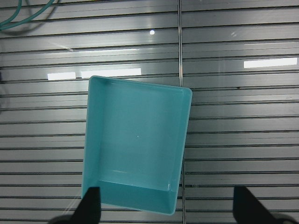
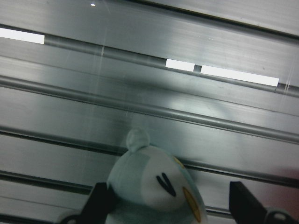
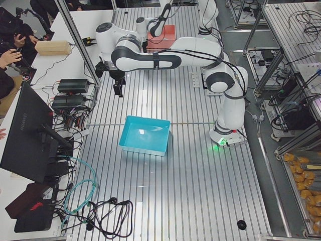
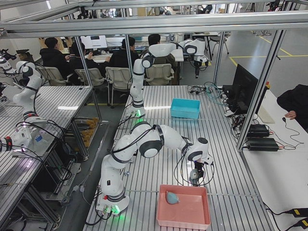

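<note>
A cyan bin [image 3: 144,133] sits on the slatted table; in the left wrist view it [image 1: 135,140] fills the middle. My left gripper hangs high near it, open and empty. In the right wrist view a pale blue-white plush [image 2: 156,177] with a stitched face lies between the fingertips of my right gripper, which stands open. In the right camera view that plush [image 4: 194,175] is just outside the pink bin [image 4: 183,214], which holds a pale blue item [image 4: 172,197].
A monitor [image 3: 30,130], power units and loose cables [image 3: 110,216] line one side of the table. The table [image 3: 185,186] is clear around the cyan bin.
</note>
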